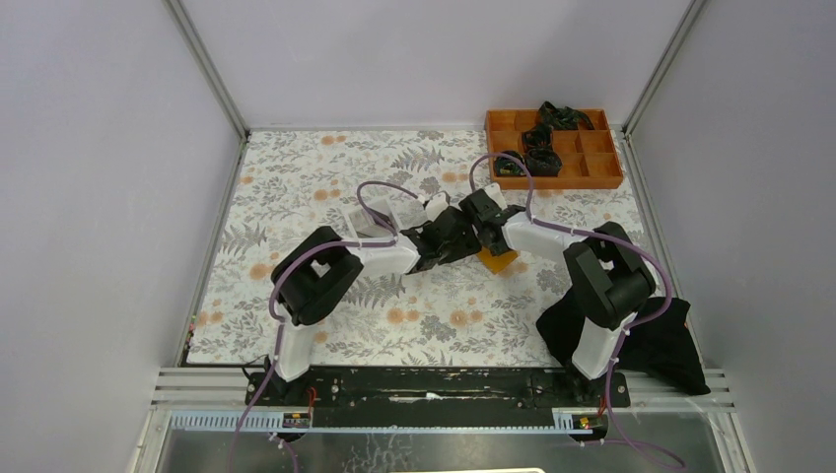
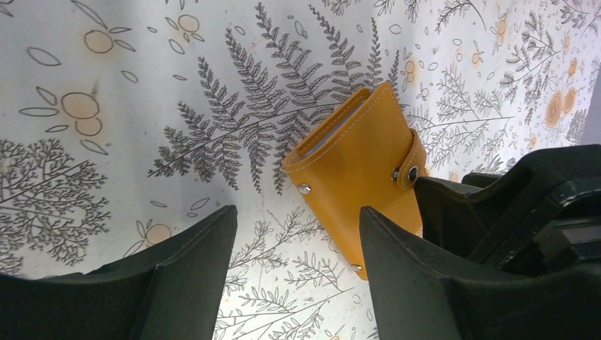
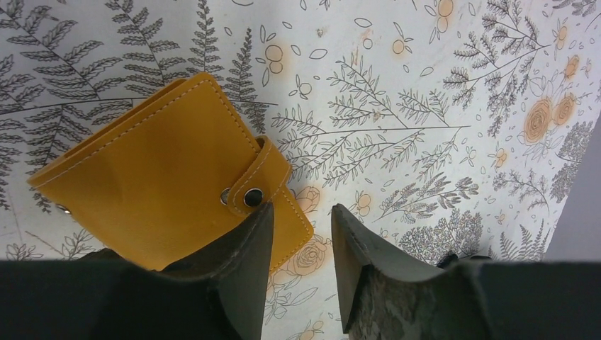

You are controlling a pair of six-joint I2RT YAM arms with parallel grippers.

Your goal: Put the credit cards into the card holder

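Note:
An orange leather card holder (image 2: 354, 177) with a snap strap lies on the floral table, partly under both wrists in the top view (image 1: 498, 261). My left gripper hangs open just left of the holder, nothing between its fingers. My right gripper is part open above the holder's strap side, with nothing seen between its fingers; its black body shows at right in the left wrist view. Behind the left arm a light object (image 1: 367, 220) is partly hidden; whether it holds cards is unclear.
An orange compartment tray (image 1: 592, 158) with black items stands at back right. A black cloth (image 1: 661, 345) lies at front right. The table's left and front middle are free. Both wrists are very close together.

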